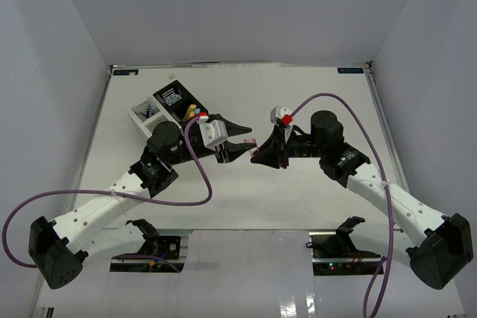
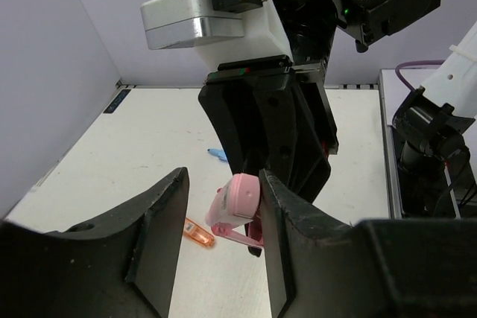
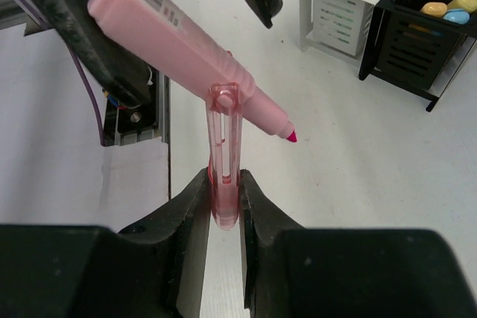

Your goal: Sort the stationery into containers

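Note:
A pink highlighter (image 3: 186,50) with a pink tip is held up between my two grippers. My right gripper is shut on its clear pink clip part (image 3: 224,147). My left gripper (image 1: 240,139) faces it from the left, fingers part open around the pink pen's end (image 2: 238,202); whether they touch it I cannot tell. In the left wrist view an orange item (image 2: 198,234) and a blue pen (image 2: 218,153) lie on the white table behind the grippers.
White basket (image 3: 343,20) and black basket (image 3: 402,50), holding yellow and blue items, stand at the back left of the table. The back right and front middle of the table look clear.

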